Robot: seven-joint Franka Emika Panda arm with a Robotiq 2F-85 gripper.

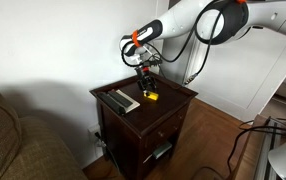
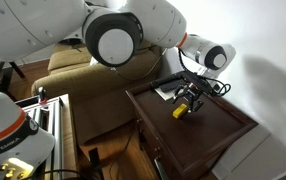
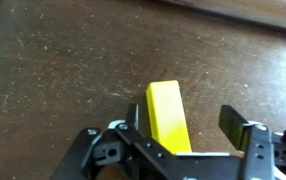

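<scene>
A small yellow block (image 3: 167,115) lies on the dark wooden top of a cabinet (image 1: 173,106). Seen from the wrist, the gripper has its two fingers apart, with the block in the gap between them, nearer the left fingertip (image 3: 132,116). Bare cabinet top shows between the block and the right fingertip. In exterior view 2 the yellow block (image 2: 180,111) sits just below the fingers. Its near end is cut off by the gripper body in the wrist view.
Left of the block on the cabinet top lies a dark and pale flat item (image 1: 119,102). A white wall (image 1: 43,50) stands close behind. The rest of the cabinet top looks clear. A brown sofa (image 1: 23,145) is off to the left.
</scene>
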